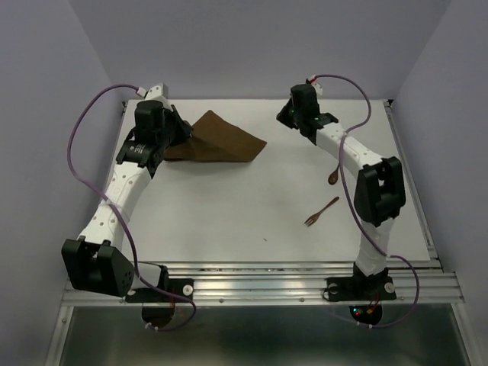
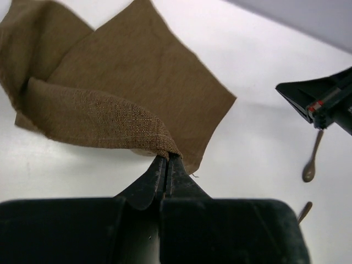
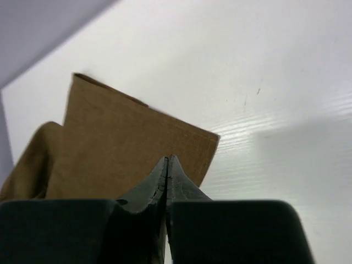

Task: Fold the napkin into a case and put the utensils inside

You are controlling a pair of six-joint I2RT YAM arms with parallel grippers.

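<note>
The brown napkin lies partly folded at the back left of the table, its right corner flat on the surface. In the left wrist view, my left gripper is shut on a raised edge of the napkin. My right gripper hangs above the table, clear of the napkin's right corner. Seen from the right wrist, its fingertips meet with no cloth between them, and the napkin lies beyond them. A wooden spoon and fork rest on the right side, the spoon's handle partly hidden by the arm.
Bare white table fills the middle and front. A metal rail runs along the front edge, and grey walls stand at the back and sides.
</note>
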